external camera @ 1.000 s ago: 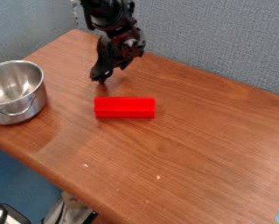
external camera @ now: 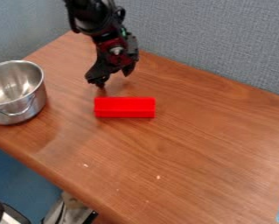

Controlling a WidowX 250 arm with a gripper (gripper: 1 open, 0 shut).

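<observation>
A black and dark red gripper (external camera: 110, 70) hangs at the end of the arm over the back left of the wooden table, above and behind a red block (external camera: 124, 107). Its fingers are spread open, with the block clear of them, lying flat near the middle-left of the table. A shiny steel pot (external camera: 16, 92) with a handle stands at the table's left edge.
The wooden table (external camera: 200, 149) is bare across its right and front. Grey padded walls (external camera: 212, 44) rise behind it and at the back left. Some equipment and cables sit off the table at the lower left.
The arm and gripper have shifted very slightly, to the left at the wrist. The block and pot are where they were.
</observation>
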